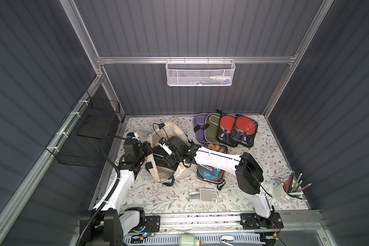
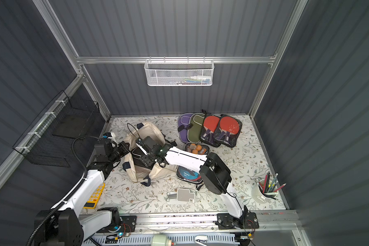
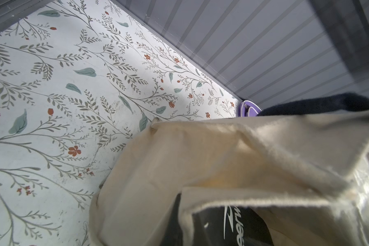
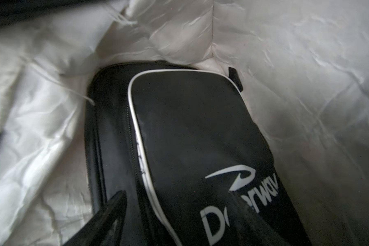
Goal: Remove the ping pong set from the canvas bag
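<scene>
The cream canvas bag [image 1: 160, 174] lies open at centre-left. Inside is a black zipped case with white piping and lettering [image 4: 188, 119], atop a second black layer or case. My left gripper [image 1: 148, 148] is at the bag's left rim, shut; in the left wrist view canvas folds cover its fingertips, so what lies between them is hidden. My right gripper reaches into the bag over the black case, its fingers apart, open with nothing held.
Racket cases [image 1: 244, 131] and purple and green cases lie at back right. A case with orange balls [image 1: 214, 147] is beside the bag under the right arm. A pen cup [image 1: 283, 192] stands front right; a grey object [image 1: 209, 195] lies front centre.
</scene>
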